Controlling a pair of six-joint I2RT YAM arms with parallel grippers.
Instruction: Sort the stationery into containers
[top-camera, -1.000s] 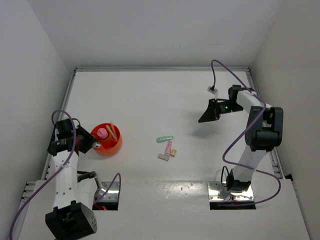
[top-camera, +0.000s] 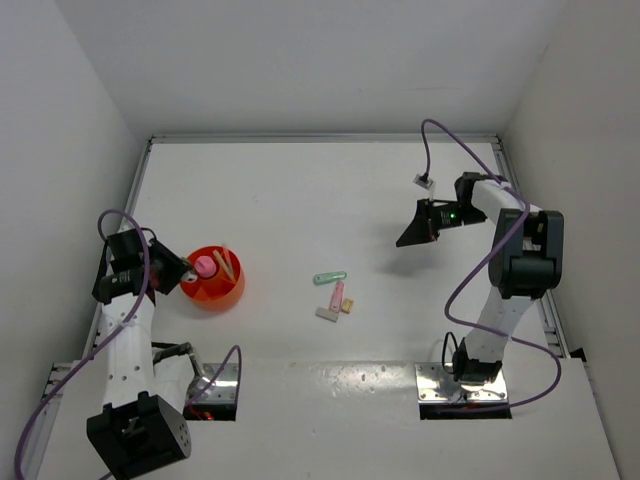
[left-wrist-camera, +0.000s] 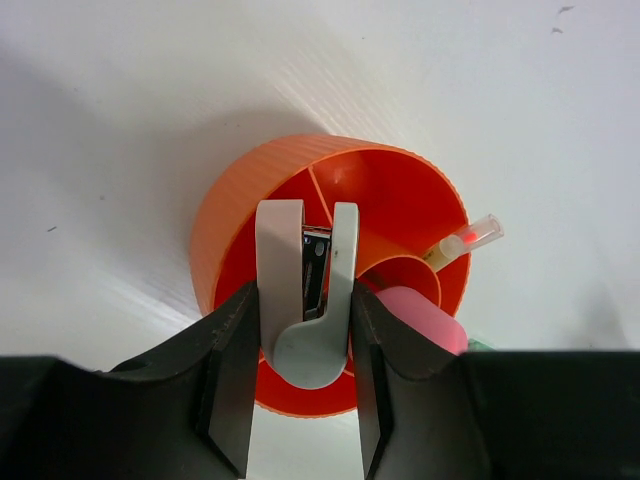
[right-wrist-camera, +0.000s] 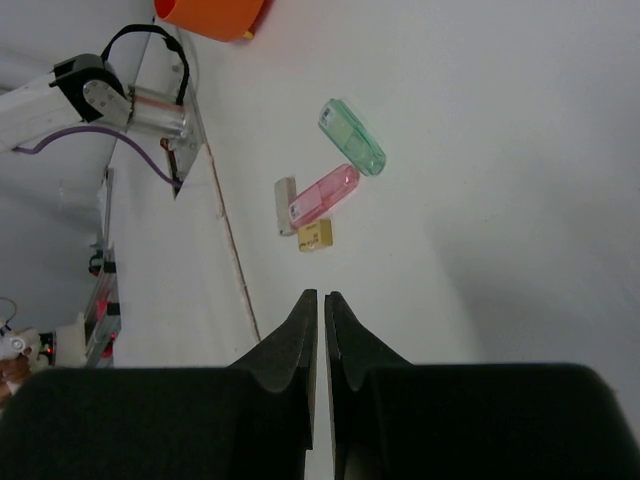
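Observation:
An orange divided container (top-camera: 225, 295) stands at the left of the table, a pink object (left-wrist-camera: 420, 320) and slim sticks inside it. Over it my left gripper is shut on a white stapler (left-wrist-camera: 312, 355). Loose near the centre lie a green item (top-camera: 329, 277), a pink item (top-camera: 336, 296), a grey block (top-camera: 327, 314) and a yellow cube (top-camera: 347, 305). My right gripper hangs above the table's right side, fingertips close together with a narrow gap and nothing seen between them; how far open is unclear.
The white tabletop (top-camera: 290, 190) is clear across the back. Walls border it at back and sides, and the front runs on past the loose items to the arm bases.
The left arm has shifted slightly above the container with the stapler in its gripper. The right arm and loose items look unchanged.

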